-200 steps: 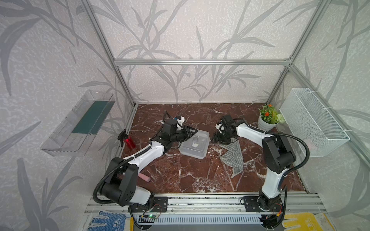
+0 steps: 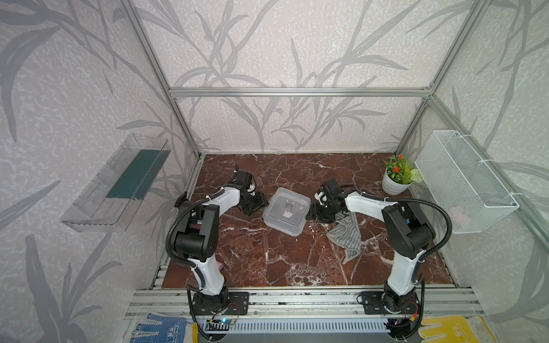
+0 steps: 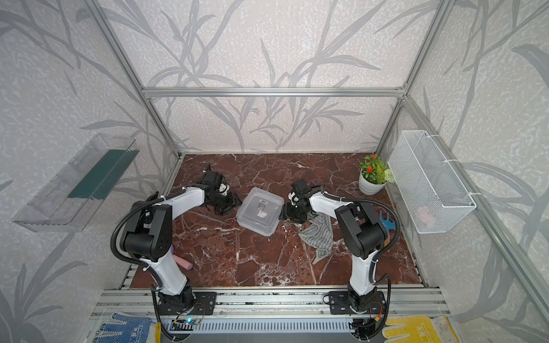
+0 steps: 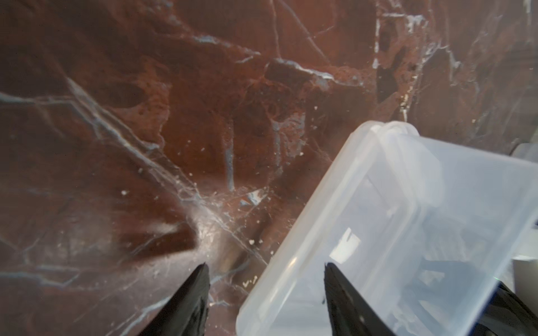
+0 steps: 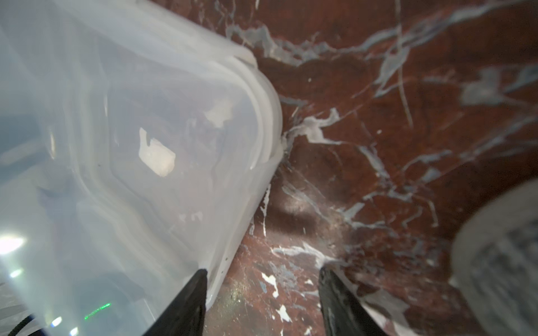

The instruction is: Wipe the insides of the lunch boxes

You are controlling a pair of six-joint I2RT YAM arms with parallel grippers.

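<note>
A translucent plastic lunch box (image 2: 286, 211) lies on the marble table between my grippers, lidded or nested, which I cannot tell. My left gripper (image 2: 256, 203) is beside its left side; in the left wrist view its fingertips (image 4: 336, 285) stand open astride the near wall, with no grip showing. My right gripper (image 3: 288, 212) is low at the box's right side; in the right wrist view its fingers (image 5: 190, 302) are apart near the rim, holding nothing visible. A striped grey cloth (image 2: 346, 240) lies under and in front of my right gripper.
A potted plant (image 2: 394, 180) stands at the back right. A white mesh basket (image 2: 463, 183) and a clear tray (image 2: 120, 188) hang at the sides. A pink roller-like item (image 3: 183, 261) lies at front left. The front centre is clear.
My left gripper has moved leftward from over the box to its left side. My right gripper moved down and slightly left to the box's right side.
</note>
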